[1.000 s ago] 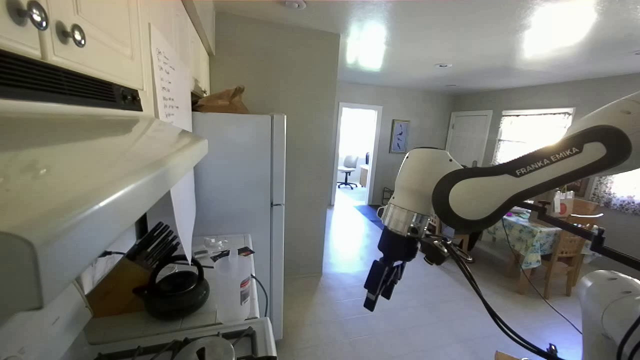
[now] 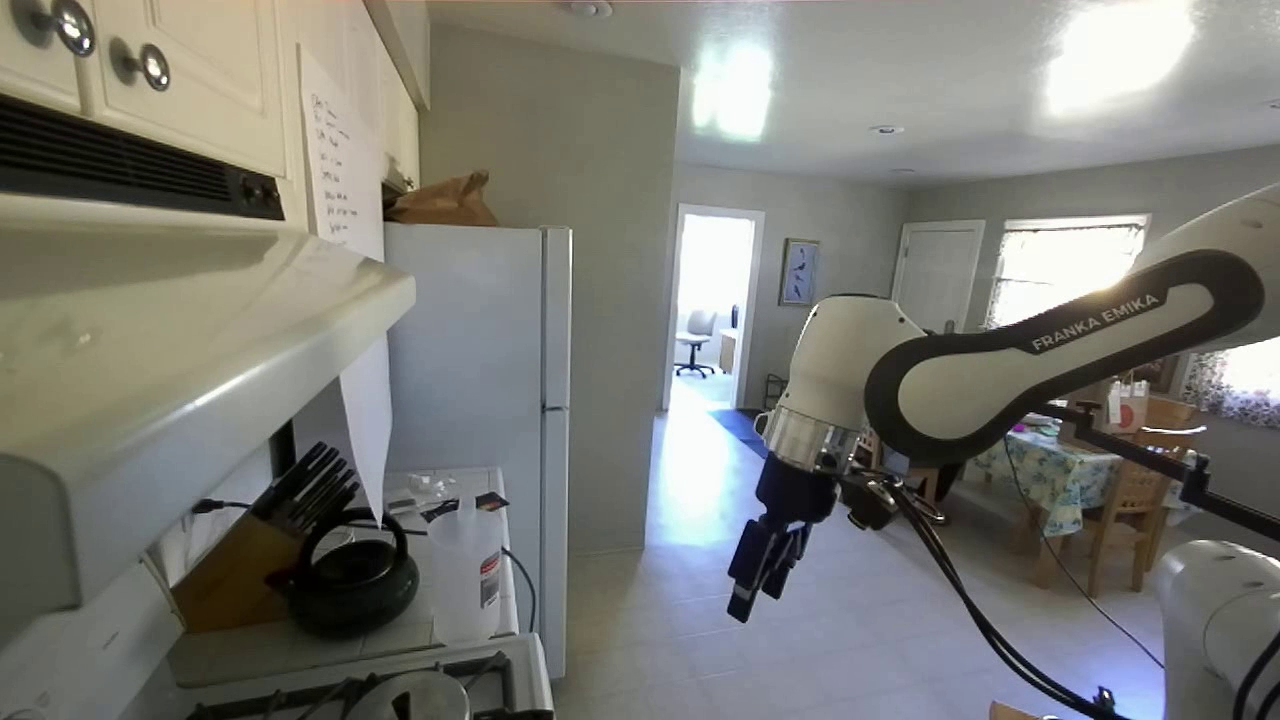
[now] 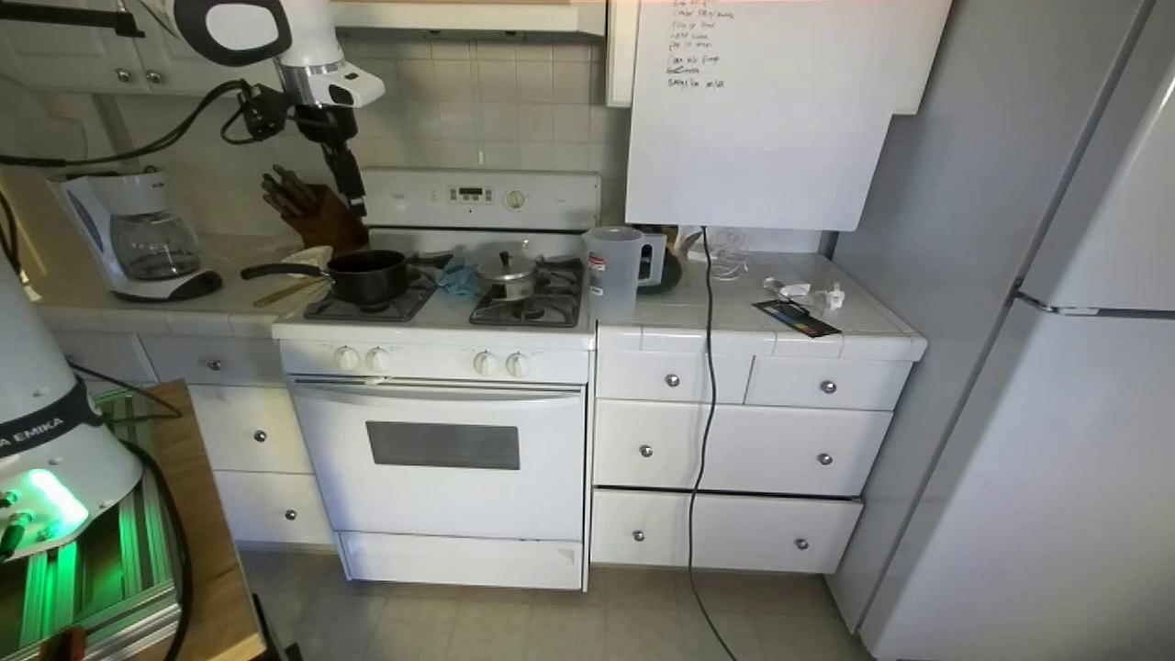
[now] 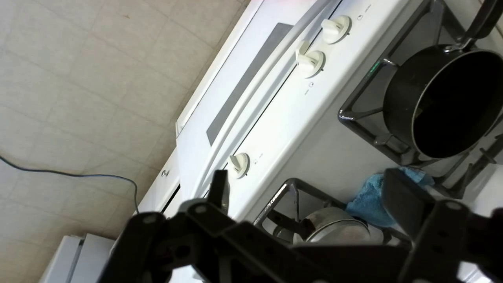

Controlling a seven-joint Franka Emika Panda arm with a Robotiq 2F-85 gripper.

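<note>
My gripper is open, its two fingers wide apart with nothing between them in the wrist view. In exterior view 1 the gripper hangs in the air, pointing down and tilted. The stove lies below and in front of it. On the left burners rests a black saucepan, its inside dark. A small silver pot with a lid sits on the right burners. Between the two pots lies a crumpled blue cloth.
Right of the stove stand a clear pitcher and a dark kettle. A knife block and a coffee maker occupy the left counter. A cable hangs before the drawers. The range hood overhangs the stove.
</note>
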